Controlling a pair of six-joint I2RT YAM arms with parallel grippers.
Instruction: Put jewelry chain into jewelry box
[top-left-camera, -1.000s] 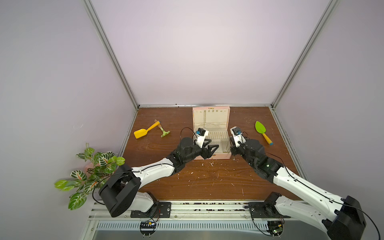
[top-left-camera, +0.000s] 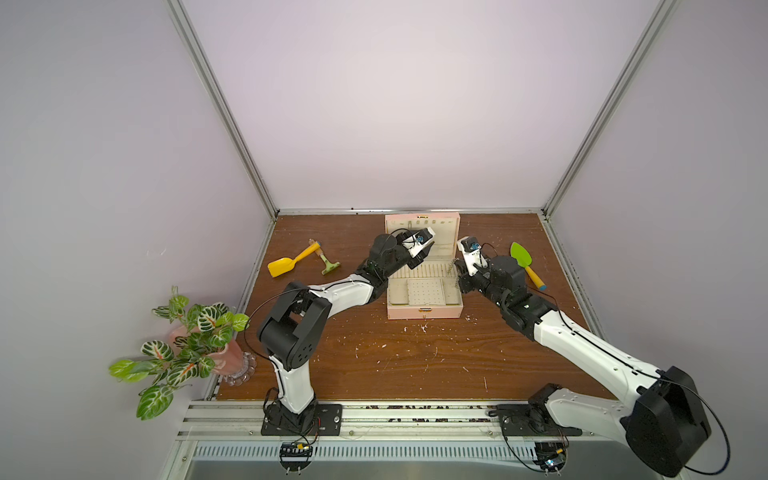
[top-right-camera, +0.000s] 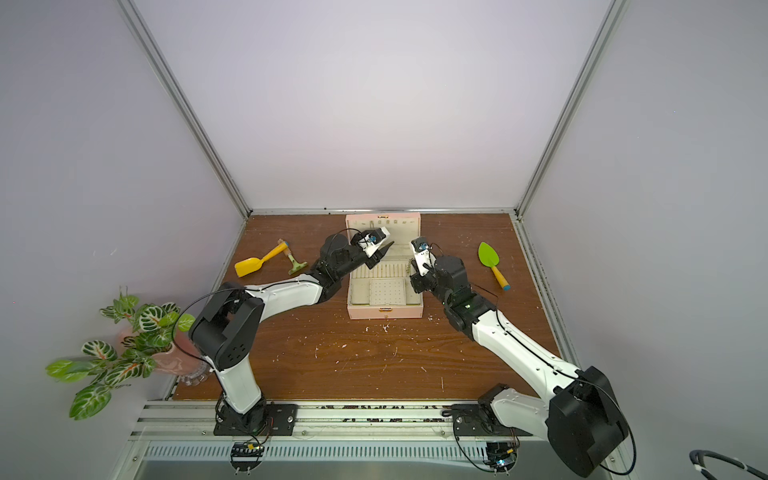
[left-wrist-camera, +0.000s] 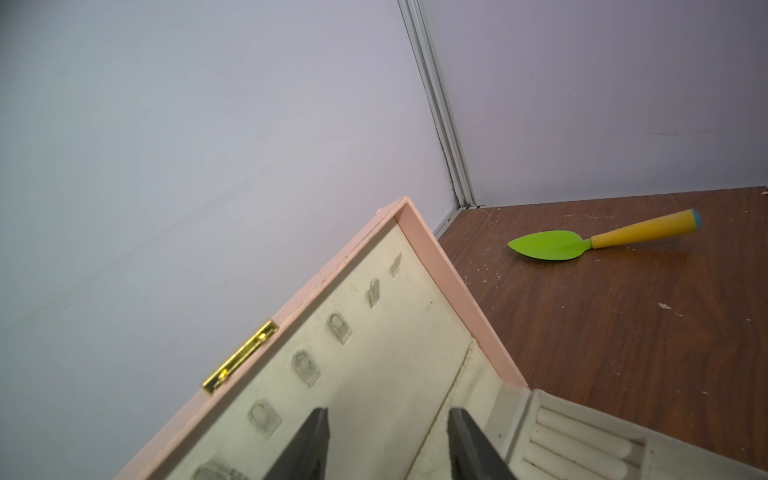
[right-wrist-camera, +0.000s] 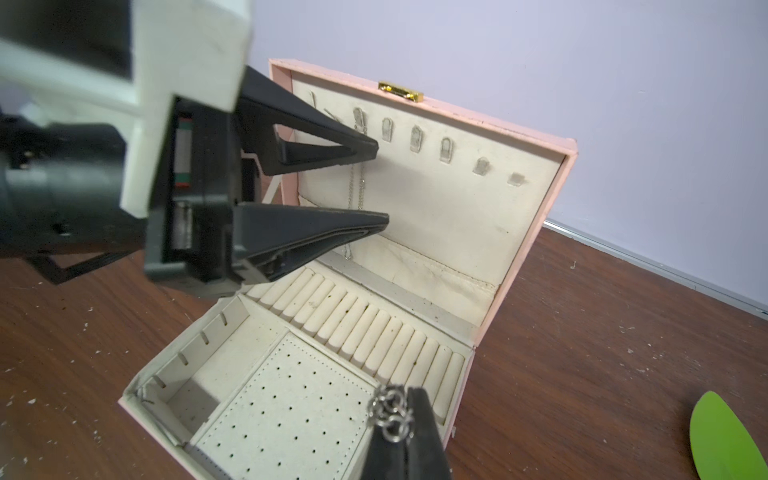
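Note:
The pink jewelry box (top-left-camera: 424, 310) stands open mid-table, cream inside, with a row of hooks in its lid (right-wrist-camera: 496, 216). In the right wrist view a silver chain (right-wrist-camera: 361, 192) hangs from a lid hook, behind my left gripper. That gripper is open, empty, in front of the lid. My right gripper is shut on silver chain links (right-wrist-camera: 390, 412) at its fingertips, over the right part of the box.
A yellow spatula (top-left-camera: 281, 265) and a green tool (top-left-camera: 330, 266) lie on the left; a green trowel (top-left-camera: 520, 256) on the right. A plant (top-left-camera: 184, 360) is at the front left. The front of the table is otherwise clear.
My left gripper has risen from over the box's front to the lid, moving back and turning. The right arm has moved slightly back.

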